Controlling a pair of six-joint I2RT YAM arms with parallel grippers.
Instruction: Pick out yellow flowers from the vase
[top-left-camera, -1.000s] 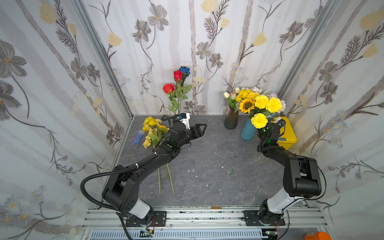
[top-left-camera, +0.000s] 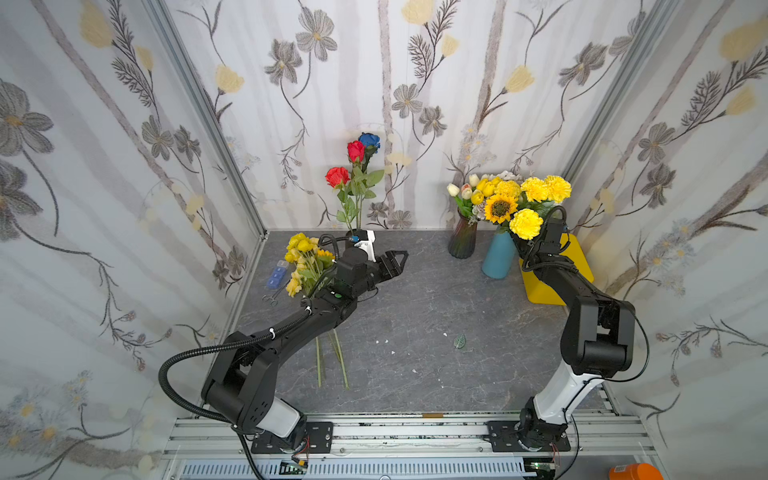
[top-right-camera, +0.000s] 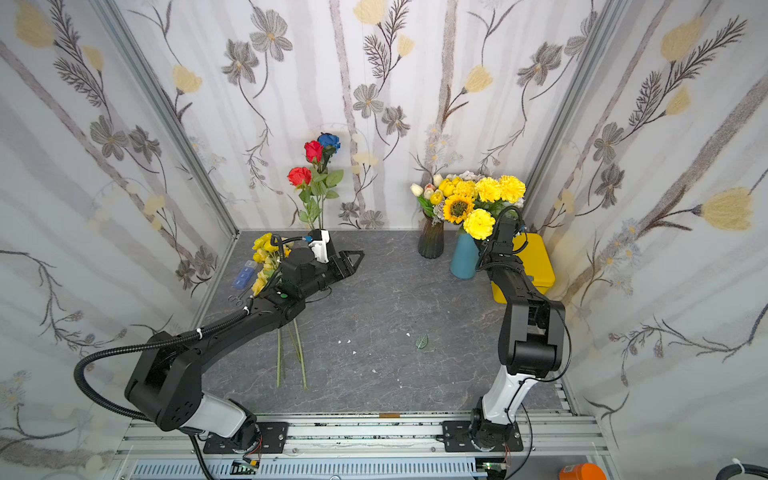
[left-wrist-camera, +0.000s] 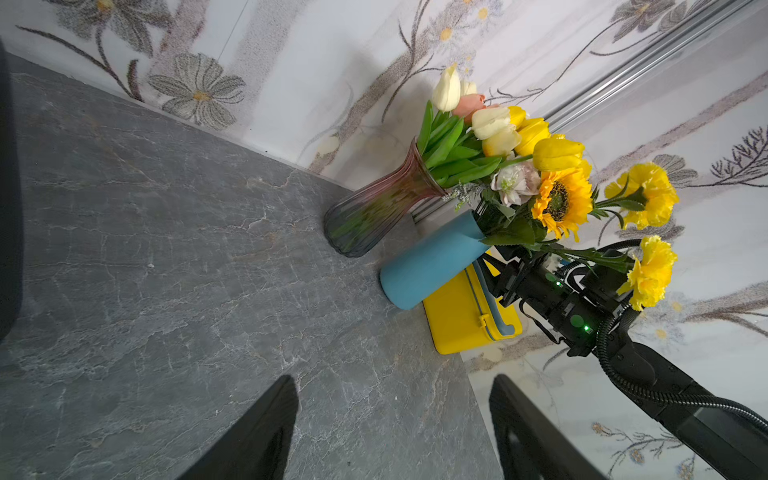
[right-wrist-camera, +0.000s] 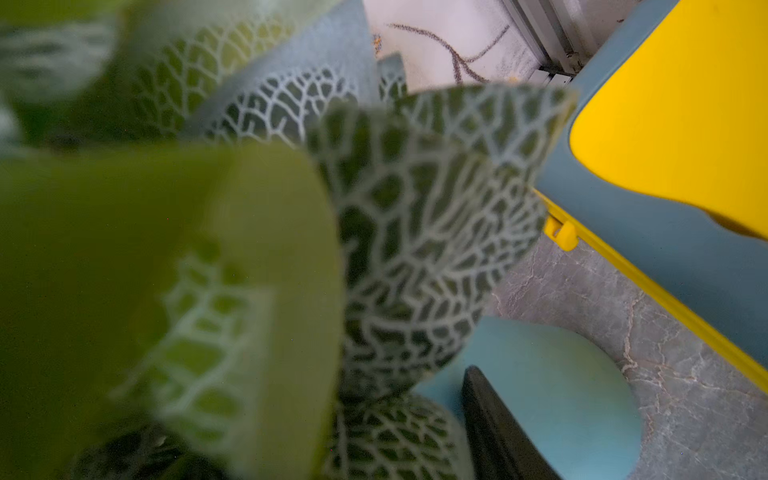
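Yellow carnations (top-left-camera: 525, 224) and a sunflower (top-left-camera: 501, 209) stand in the blue vase (top-left-camera: 497, 257) at the back right. My right gripper is at the right side of this vase's mouth, among the stems. In the right wrist view, large veined leaves (right-wrist-camera: 416, 232) cover most of the picture; one dark finger (right-wrist-camera: 500, 436) shows before the blue vase, and the other is hidden. Whether a stem is between them cannot be seen. My left gripper is open and empty over the middle left, its fingers apart.
A dark glass vase (top-left-camera: 461, 238) with tulips stands left of the blue one. Behind my right arm is a yellow box (top-left-camera: 577, 268). Loose yellow flowers (top-left-camera: 301, 245) lie at left, near roses (top-left-camera: 337, 177). The middle table is clear apart from small scraps.
My right gripper has moved a little further back. The carnations have swung to the right, and the front one has risen slightly in the view. The left arm has barely moved.
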